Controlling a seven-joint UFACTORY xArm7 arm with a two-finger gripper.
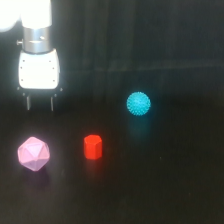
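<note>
My white gripper (40, 102) hangs at the upper left of the camera view, pointing down. Its two thin dark fingers stand apart, with nothing visible between them. Below it, well clear of the fingertips, a pink faceted ball (33, 153) rests on the dark surface. A small red block (93, 147) with flat sides sits to the right of the pink ball, not touching it. Farther back and to the right is a blue, bumpy-looking ball (138, 103).
The dark table (160, 180) is glossy and shows faint reflections of the objects. Its right edge and front look bare. Behind it the background is dark, so the table's far edge is hard to make out.
</note>
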